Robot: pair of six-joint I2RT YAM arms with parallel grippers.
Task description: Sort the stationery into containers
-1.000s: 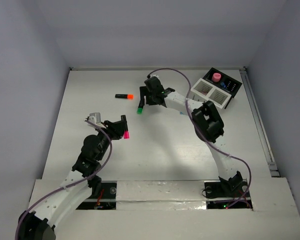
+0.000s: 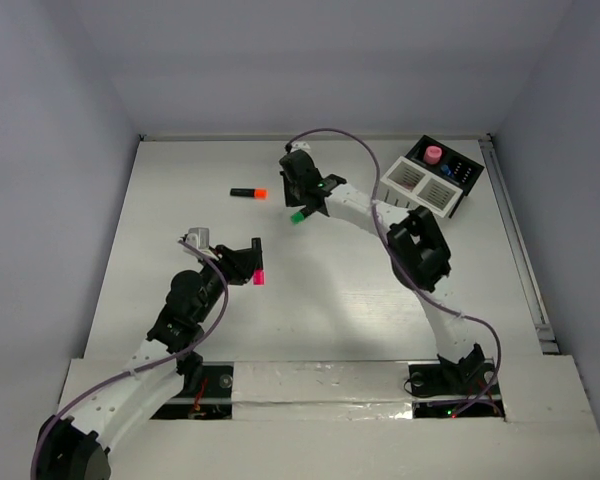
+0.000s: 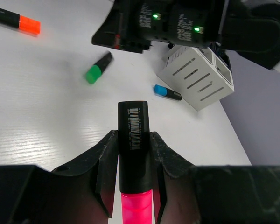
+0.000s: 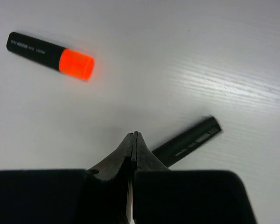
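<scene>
The pink highlighter (image 3: 133,158) stands upright, pink end down, with my left gripper shut on it. My right gripper is shut, its fingertips meeting with nothing between them. Just outside those fingertips, on their right in the right wrist view, lies the green highlighter (image 4: 189,141); its green end is hidden there but shows in the left wrist view. An orange highlighter (image 2: 248,193) lies on the table to the left of the right gripper. Near the container, a blue highlighter (image 3: 167,92) rests on the table.
At the back right stands a white slotted container (image 2: 420,188) joined to a black tray (image 2: 467,172), in which a round pink object (image 2: 433,155) sits. The right arm crosses the table's right half. Open table (image 2: 320,300) lies in the middle and front.
The right gripper has gone from open to shut. Its fingers missed the green highlighter and came together beside it with nothing between them. The green highlighter has turned and its green end has shifted right. The left gripper, still holding the pink highlighter, has moved slightly.
</scene>
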